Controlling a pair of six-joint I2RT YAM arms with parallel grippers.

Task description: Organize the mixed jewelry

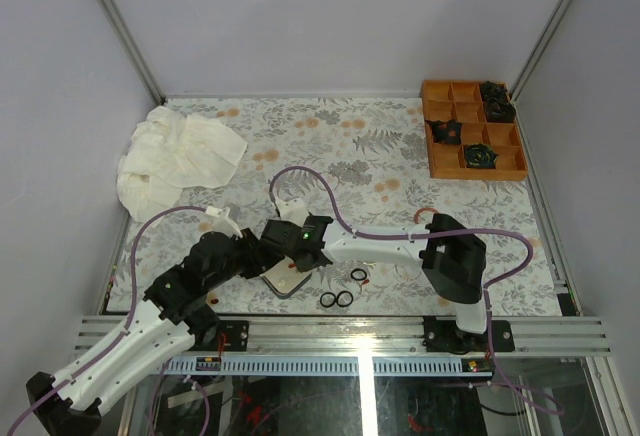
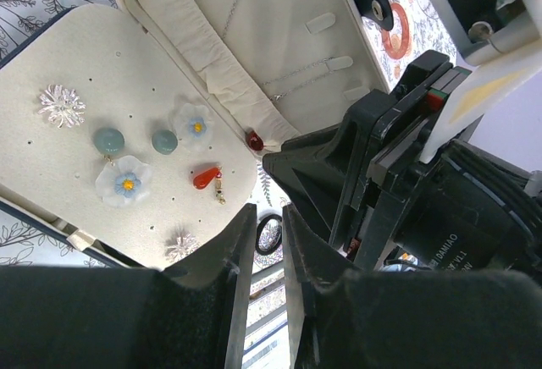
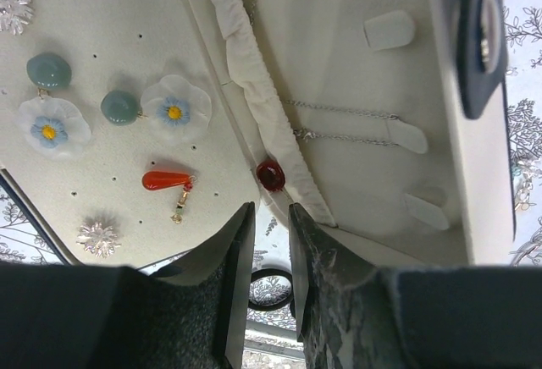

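Observation:
An open jewelry box (image 1: pixel 285 281) lies under both arms. Its pad holds flower earrings (image 3: pixel 52 132), teal beads (image 3: pixel 120 107), crystal studs (image 3: pixel 99 238) and a red drop earring (image 3: pixel 167 179). Silver chains (image 3: pixel 347 111) lie in the lid beside a dark red piece (image 3: pixel 270 175) at the fabric pocket. My right gripper hangs over the box's corner, fingers slightly apart with nothing visible between them. My left gripper is over the same box, its fingers nearly together; what they may hold is hidden.
A wooden compartment tray (image 1: pixel 475 131) with dark pouches sits at the back right. White cloth (image 1: pixel 180 151) lies at the left. Black rings (image 1: pixel 344 298) and an orange ring lie on the table. The back middle is clear.

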